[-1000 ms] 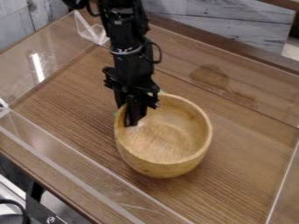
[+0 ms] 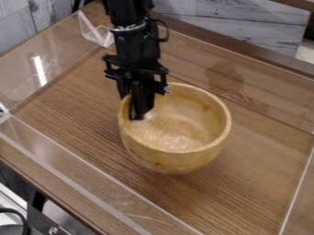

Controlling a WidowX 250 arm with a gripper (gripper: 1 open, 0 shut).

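A yellow-tan bowl point(image 2: 185, 138) fills the middle of the camera view, on or just over the wooden table. My black gripper point(image 2: 135, 99) comes down from the top and is shut on the bowl's upper left rim. The fingertips are dark and partly hidden at the rim.
The wooden table point(image 2: 245, 193) is clear to the right, front and left of the bowl. A grey marbled wall stands behind. A clear plastic piece point(image 2: 98, 27) is at the upper left edge. A black cable lies at the lower left corner.
The gripper and the bowl have moved up off the table, with the bowl's rim now higher in view.
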